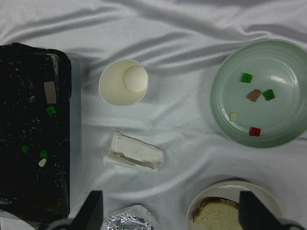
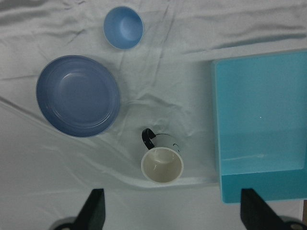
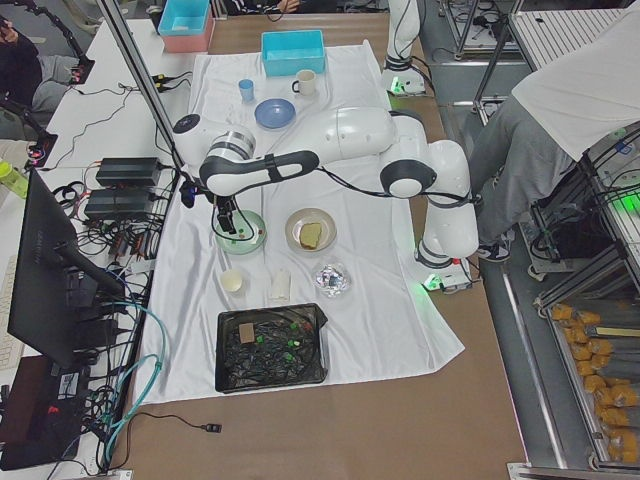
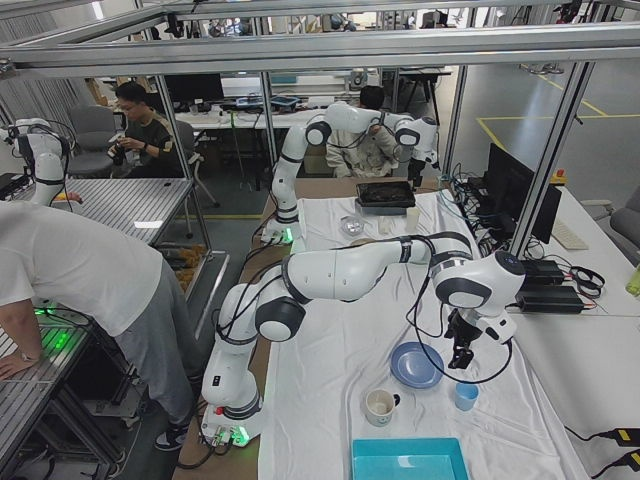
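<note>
My left gripper is open above the white cloth, over a green plate [image 1: 259,110] holding small coloured pieces, a cream cup [image 1: 120,96], a white wrapper [image 1: 134,153], a plate with bread [image 1: 216,213] and crumpled foil [image 1: 129,223]. A black tray [image 1: 33,124] with a few small pieces is at the left of that view. My right gripper is open above a blue plate [image 2: 76,96], a small blue cup [image 2: 123,26], a white mug [image 2: 162,163] with black handle and a turquoise bin [image 2: 259,115].
A monitor [image 3: 40,280], electronics and cables line one side of the table. A metal post rises beside the cloth. A person [image 4: 140,300] bends at the neighbouring metal bench, close to the arms' bases.
</note>
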